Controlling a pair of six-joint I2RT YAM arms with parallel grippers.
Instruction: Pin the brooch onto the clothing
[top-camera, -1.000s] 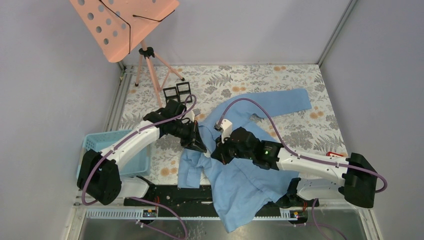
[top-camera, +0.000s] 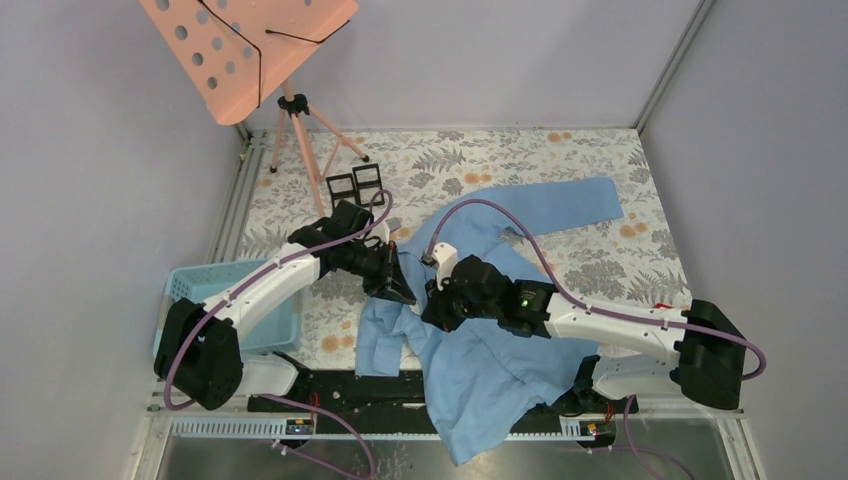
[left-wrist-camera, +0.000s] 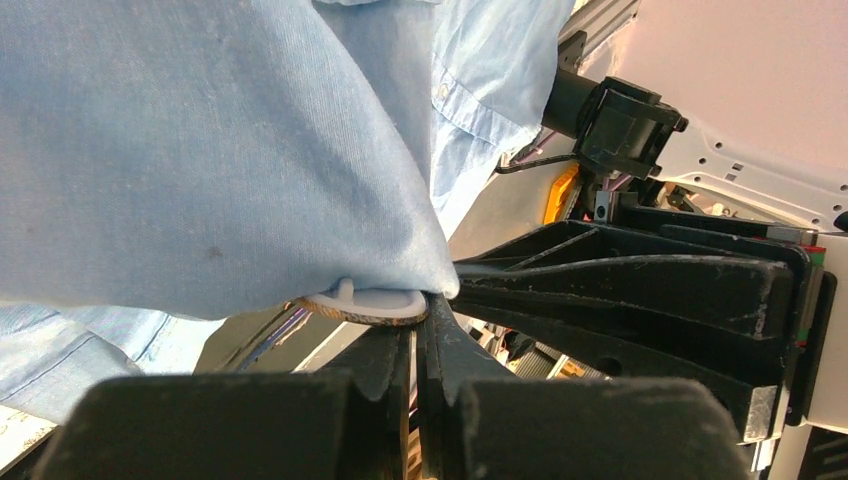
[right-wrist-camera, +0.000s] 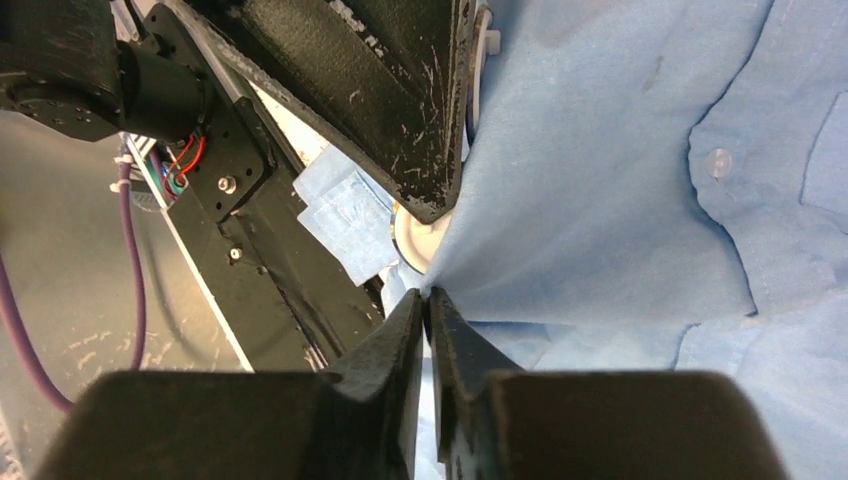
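The blue denim clothing (top-camera: 520, 365) is spread over the table, with a fold raised between the two grippers. My left gripper is shut on the edge of the brooch (left-wrist-camera: 375, 303), whose pale back and pin post face the cloth. In the right wrist view a second disc's light face (right-wrist-camera: 415, 240) is partly hidden behind a black finger (right-wrist-camera: 400, 130) of the left gripper. Close beside it, my right gripper has its fingertips nearly together at the fold's edge. Whether cloth is clamped between them cannot be made out.
A light-blue basket (top-camera: 185, 285) stands on the left. Black frames (top-camera: 355, 185) and a pink tripod stand (top-camera: 300, 130) are at the back left. Patterned tabletop (top-camera: 620, 255) lies bare at the right. Both arms meet closely over the cloth.
Over the last second my right arm has shifted slightly left in the top view, and its fingers look closer together. The left arm and the spread cloth look the same.
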